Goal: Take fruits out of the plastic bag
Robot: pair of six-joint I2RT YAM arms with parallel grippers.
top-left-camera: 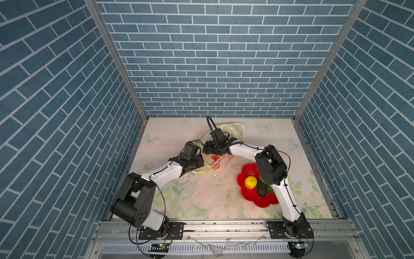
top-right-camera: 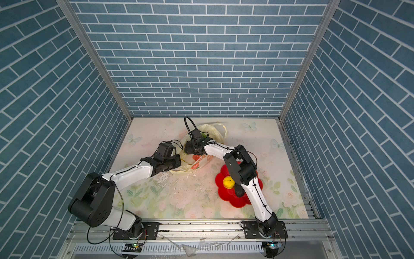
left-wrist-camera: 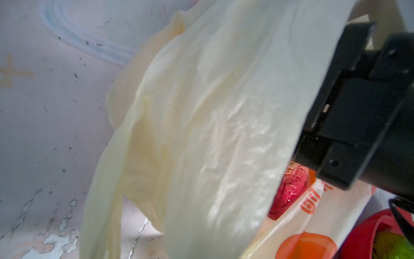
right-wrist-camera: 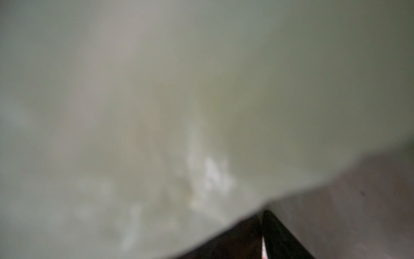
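Note:
A pale plastic bag (top-left-camera: 235, 129) with orange print lies open at the table's middle. My left gripper (top-left-camera: 199, 158) is at its front left edge, shut; bag film fills much of the left wrist view, hiding whatever is between the fingertips. My right gripper (top-left-camera: 209, 146) reaches into the bag; its wrist view is mostly blurred film, and its opening is unclear. In the left wrist view a wrinkled red fruit (left-wrist-camera: 289, 194) shows inside the bag beside the right gripper. Other contents are largely hidden.
A red flower-shaped bowl (top-left-camera: 243, 192) at the front right holds several fruits, including a yellow one (top-left-camera: 250, 182) and a dark one (top-left-camera: 261, 188), partly under the right arm. The table's front middle and left side behind the left arm are clear.

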